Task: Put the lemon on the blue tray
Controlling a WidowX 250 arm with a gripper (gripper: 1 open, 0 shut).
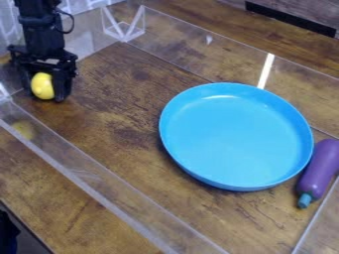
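Note:
At the left edge, the yellow lemon point(44, 86) is between the fingers of my black gripper point(46, 83), which is shut on it. The gripper points downward; how far the lemon is from the table surface I cannot tell. The round blue tray point(236, 134) lies empty on the right half of the table, well apart from the lemon.
A purple eggplant point(318, 172) lies right of the tray, close to its rim. A clear wall point(99, 181) runs along the near left side, and another borders the back. Bare wooden table point(117, 109) spans the space between gripper and tray.

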